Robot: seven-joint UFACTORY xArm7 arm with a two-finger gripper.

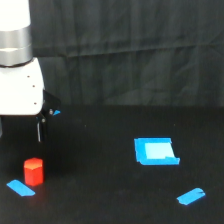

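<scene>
A small red block [34, 172] stands on the dark table at the lower left. My white gripper [21, 134] hangs at the left edge of the camera view, above and behind the block in the image, and apart from it. Its dark fingers [42, 131] are spread wide, one near the frame's left edge, so it looks open. Nothing shows between them. To the right, a white square [158, 151] bordered with blue tape [141, 150] lies flat on the table.
Blue tape strips mark the table beside the block [20, 188], at the lower right [191, 196] and behind the gripper [56, 112]. Bare black table lies between block and square. A dark curtain [140, 50] closes off the back.
</scene>
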